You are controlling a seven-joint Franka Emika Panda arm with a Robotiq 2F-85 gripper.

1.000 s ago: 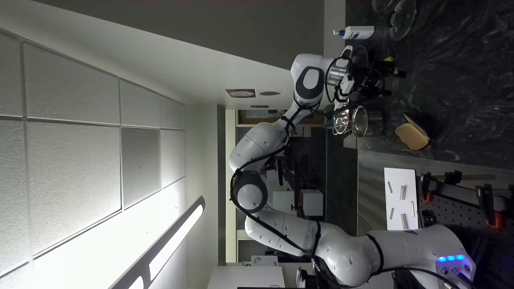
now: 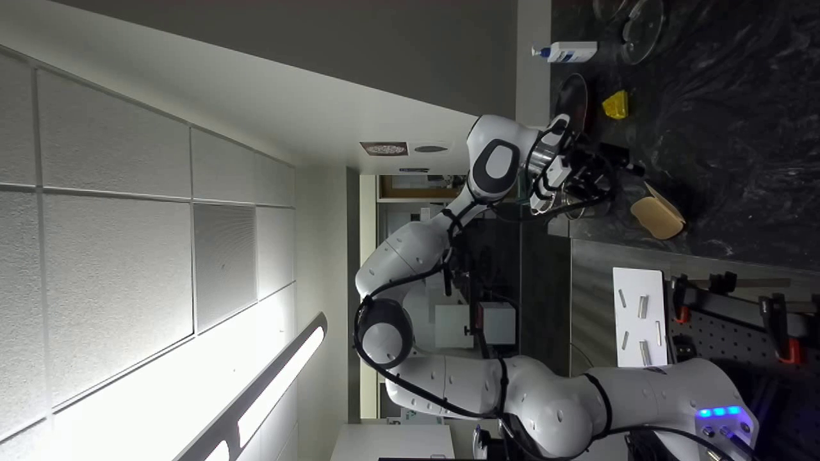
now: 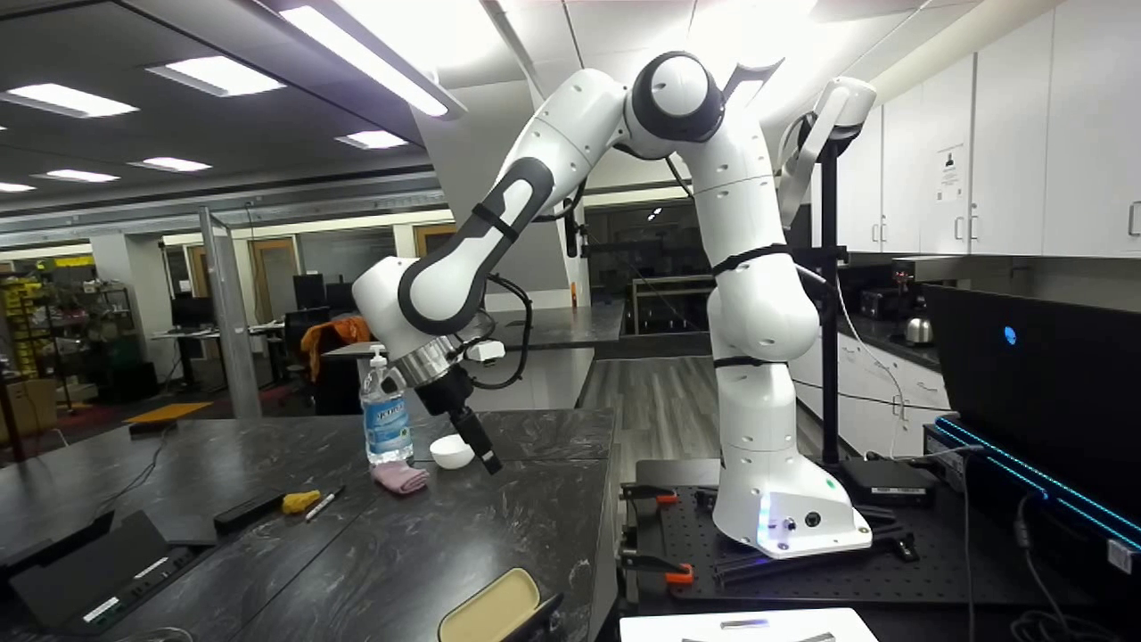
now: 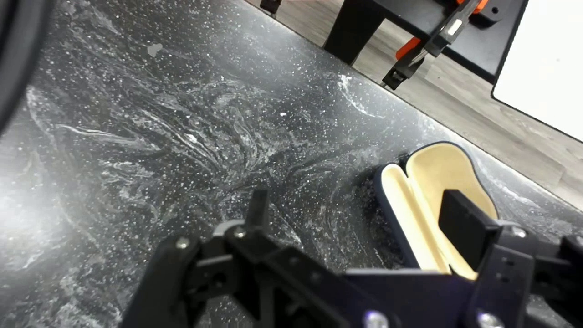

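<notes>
My gripper stands open above the dark marbled table, its two black fingers wide apart in the wrist view with nothing held between them. An open glasses case [image 4: 445,175], tan inside and dark outside, lies near the table edge. In the wrist view the right finger [image 4: 464,227] covers part of this case; how high the gripper is above it is hard to judge. Exterior view 1, turned on its side, has the case [image 2: 658,214] just beyond the gripper [image 2: 628,173]. In exterior view 2 the gripper [image 3: 487,455] points down in front of a white bowl [image 3: 451,451].
A yellow item [image 3: 300,501], a pink cloth [image 3: 401,477] and a clear pump bottle [image 3: 386,412] occupy the table. Past its edge, clamps [image 4: 410,57] and a white board [image 4: 546,71] sit by the robot's base. Bare tabletop spreads left of the case in the wrist view.
The arm has swung the gripper away from the yellow item and closer to the glasses case. The yellow item now shows clearly, while the arm covers more of the metal pots. The case has not moved.
</notes>
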